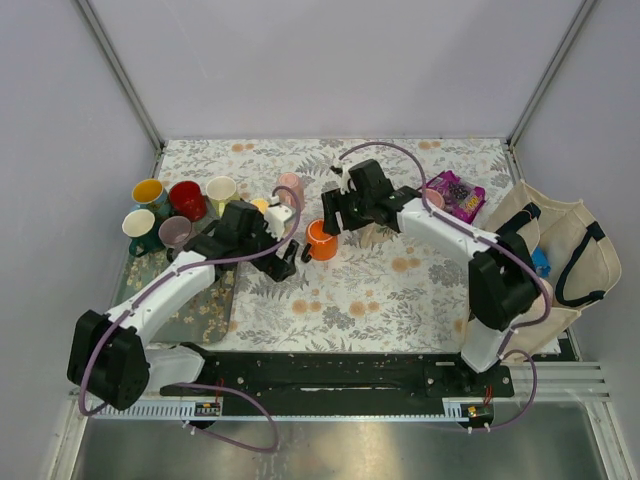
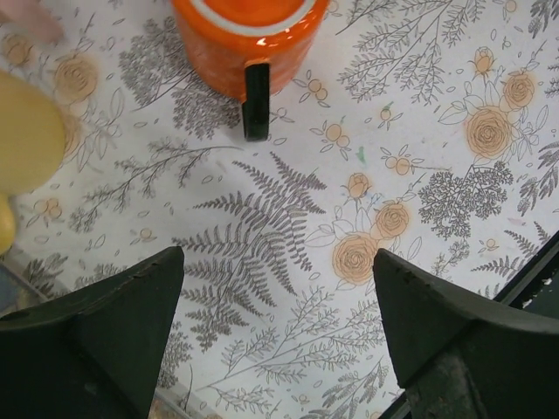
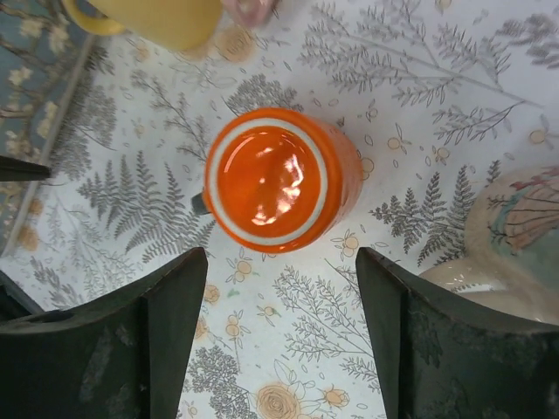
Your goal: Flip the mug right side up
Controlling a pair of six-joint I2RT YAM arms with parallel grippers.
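An orange mug [image 1: 323, 245] lies upside down mid-table, its white-ringed base up in the right wrist view [image 3: 266, 179], its dark handle toward my left gripper. My left gripper [image 1: 280, 258] is open just left and in front of it, nothing between its fingers. My right gripper [image 1: 333, 210] is open above the mug's back side, also empty.
A tray [image 1: 200, 330] with several mugs is at left. A yellow mug [image 2: 26, 131] and a pink mug [image 1: 291, 183] stand near the orange one. A canvas bag [image 1: 570, 290] is at right. The front middle of the table is clear.
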